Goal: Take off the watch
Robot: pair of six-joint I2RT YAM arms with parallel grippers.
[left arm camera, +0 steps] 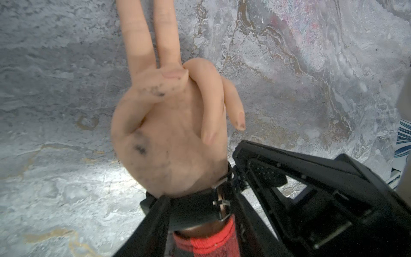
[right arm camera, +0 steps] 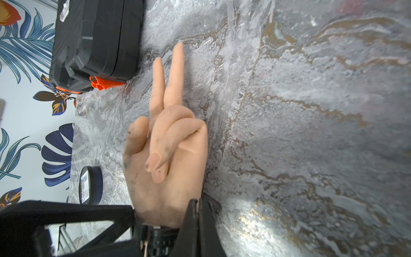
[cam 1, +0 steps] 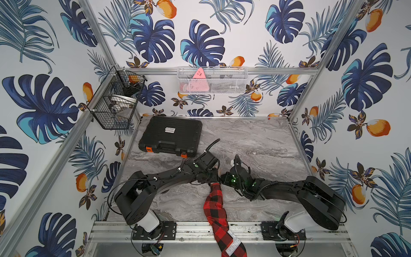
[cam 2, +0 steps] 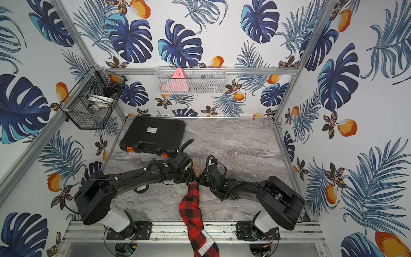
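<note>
A model hand [left arm camera: 171, 141] in a red-and-black checked sleeve [cam 2: 190, 205] lies palm up, two fingers stretched out. Round its wrist runs the watch's black strap [left arm camera: 192, 209], with a metal buckle [left arm camera: 221, 205] on the side facing the right gripper. The watch face is not visible. My left gripper is above the wrist, its blurred fingers [left arm camera: 156, 222] apart on either side of the strap section. My right gripper is shut beside the wrist, close to the buckle; whether a thin strap end is between its tips cannot be made out.
A black case [cam 1: 171, 135] with orange latches stands at the back left. A small dark round-edged object [right arm camera: 90, 185] lies on the table left of the hand. The table's right and back [cam 1: 265, 145] are otherwise clear. Wire baskets [cam 1: 212, 81] hang behind.
</note>
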